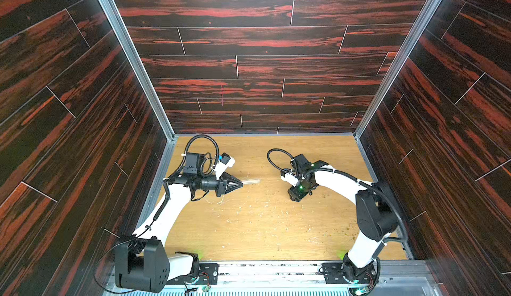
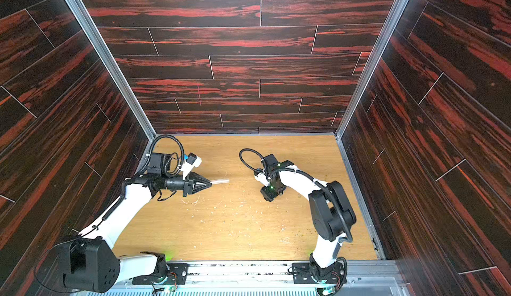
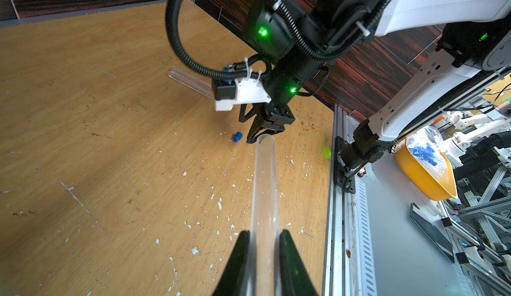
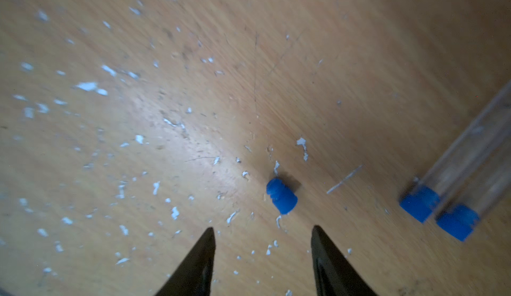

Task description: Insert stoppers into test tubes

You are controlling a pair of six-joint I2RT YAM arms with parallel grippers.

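A clear test tube (image 3: 265,189) is gripped by my left gripper (image 1: 242,183), which is shut on it; in the left wrist view its far end points toward the right arm. One loose blue stopper (image 4: 282,196) lies on the table, also visible as a small blue stopper (image 3: 237,136) beside the right fingers. My right gripper points down with its fingers apart and nothing between them. In the right wrist view the loose stopper is just beyond the fingertips, roughly between them. At the right edge lie two clear tubes with blue stoppers (image 4: 420,202) at their ends.
Small white flakes (image 4: 87,86) are scattered over the wooden table (image 1: 255,232). A lying tube (image 3: 191,82) shows partly behind the right arm's hose. The table's front half is otherwise clear. Dark panelled walls close off the back and sides.
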